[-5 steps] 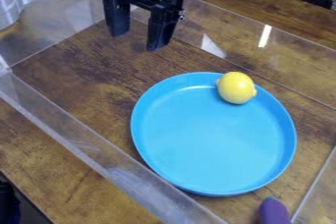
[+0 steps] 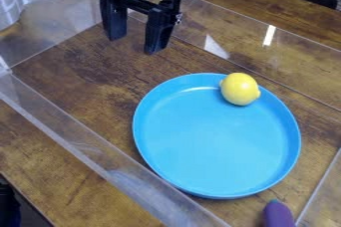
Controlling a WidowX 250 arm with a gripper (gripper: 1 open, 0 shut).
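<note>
My black gripper (image 2: 138,27) hangs at the upper middle of the camera view, above bare wood, its two fingers pointing down and standing apart with nothing visible between them. A large blue plate (image 2: 213,136) lies at centre right. A yellow ball-like object (image 2: 240,89) rests on the plate's upper right edge, well away from the gripper. A purple object (image 2: 278,215) lies at the bottom right, partly cut off by the frame.
Clear walls or strips (image 2: 80,156) border the wooden surface (image 2: 80,82) on several sides. The wood left of the plate is free.
The gripper has shifted slightly over the last second, now a little left of where it was. The plate, yellow object and purple object have not moved.
</note>
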